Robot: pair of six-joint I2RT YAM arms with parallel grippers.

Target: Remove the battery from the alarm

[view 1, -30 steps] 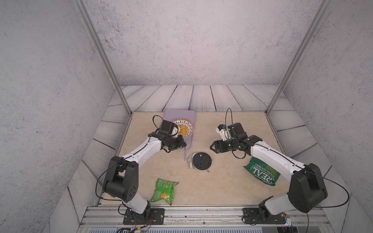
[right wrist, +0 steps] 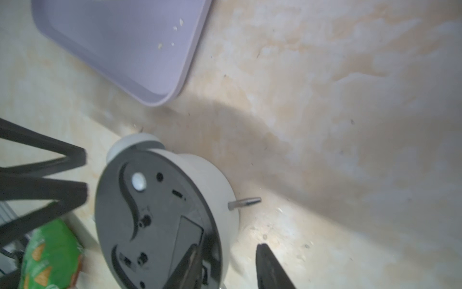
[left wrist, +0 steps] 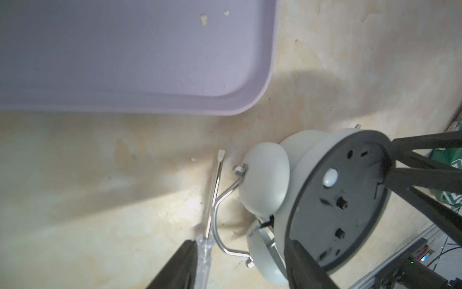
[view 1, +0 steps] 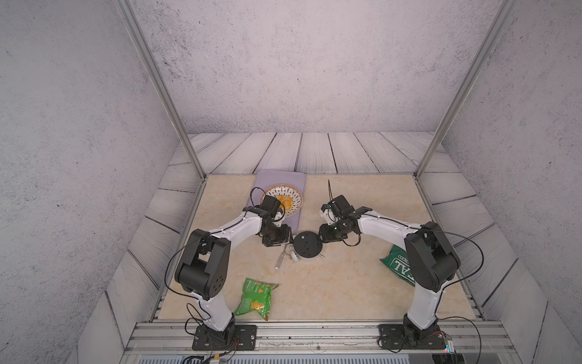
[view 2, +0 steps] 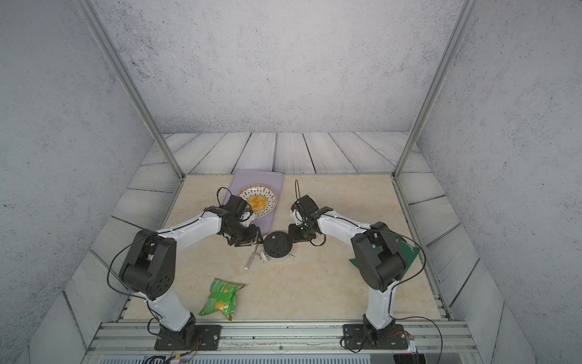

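The alarm, a white twin-bell clock [left wrist: 308, 168], lies with its dark round back [right wrist: 158, 212] upward and a metal leg [right wrist: 244, 202] sticking out. A rectangular outline [right wrist: 188, 238] marks its back; I cannot tell whether a cover is on, and no battery shows. My left gripper stands open by the bells, with nothing held. At the clock's right edge is my right gripper, open, one finger overlapping the back in the right wrist view; contact is unclear. A clear-handled screwdriver [left wrist: 204, 262] rests on the table beneath my left gripper.
Behind the clock is a lilac tray [left wrist: 168, 91] bearing a patterned bowl [view 1: 296, 193]. A green snack bag [view 1: 256, 298] lies at front left, a darker green bag [view 1: 400, 265] at right. Between them the front table is clear.
The screwdriver, earlier hanging at my left gripper, now lies apart from it on the table. My right gripper has moved left to the clock, which has shifted slightly left and back.
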